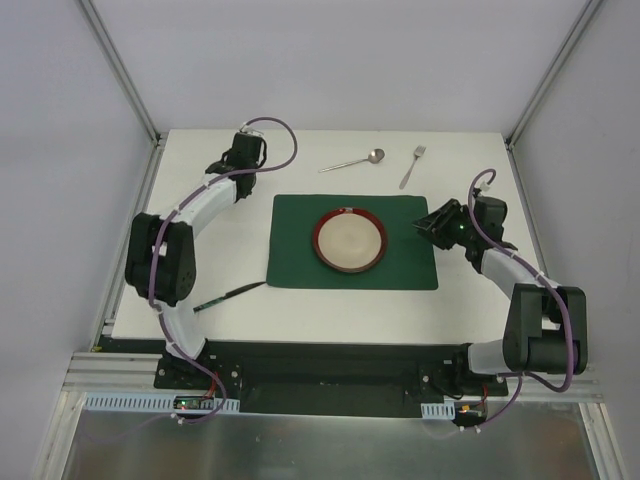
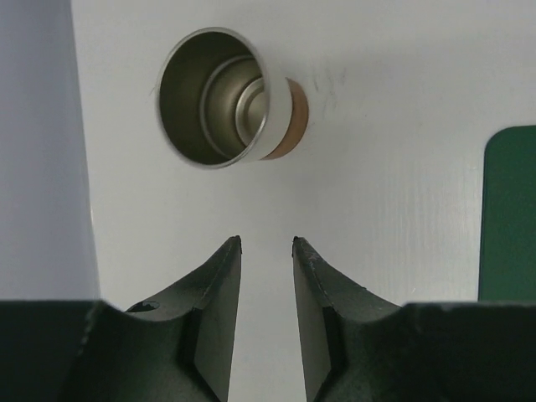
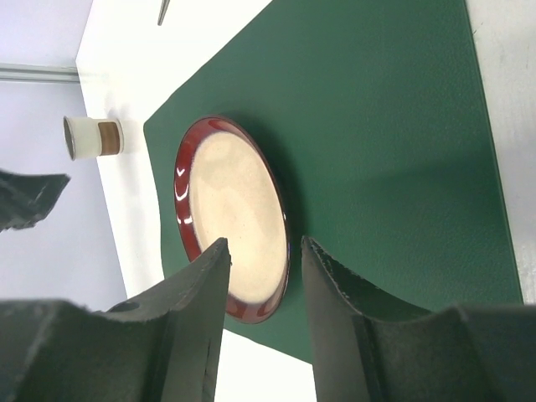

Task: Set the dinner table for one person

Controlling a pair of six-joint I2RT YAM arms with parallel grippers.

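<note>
A cream plate with a dark red rim (image 1: 349, 240) lies on the green placemat (image 1: 300, 270). In the left wrist view a metal cup (image 2: 222, 100) with a brown band stands ahead of my left gripper, which is open and empty; from above the arm largely covers the cup. My right gripper hovers over the right part of the mat, fingers apart, with nothing between them. Behind the mat lie a spoon (image 1: 374, 156) and a fork (image 1: 412, 167). The knife (image 1: 230, 297) rests left of the mat's front corner, its end partly covered by the left arm.
White table (image 1: 340, 315) is bare in front of the mat and to its right. Grey walls (image 1: 60, 200) close in the sides and back. The left arm (image 1: 200, 208) spans the table's left side.
</note>
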